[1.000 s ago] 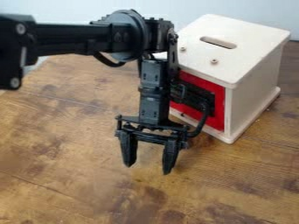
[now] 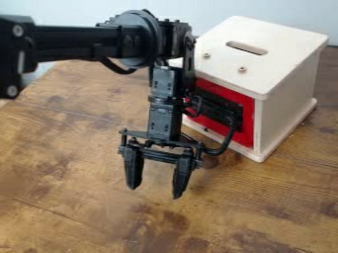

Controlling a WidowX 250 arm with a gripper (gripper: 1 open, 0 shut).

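Note:
The black arm reaches in from the upper left, its gripper (image 2: 156,178) pointing down over the wooden table, in front and to the left of a pale wooden box (image 2: 272,69). The two fingers stand apart with nothing between them. The box has a slot in its sloped top and a red panel (image 2: 238,133) on its front, partly hidden behind the arm and its cables.
The brown table (image 2: 73,198) is bare at the left and in the foreground. A white wall is behind.
The gripper has shifted a little to the left over the last second. The box has not moved.

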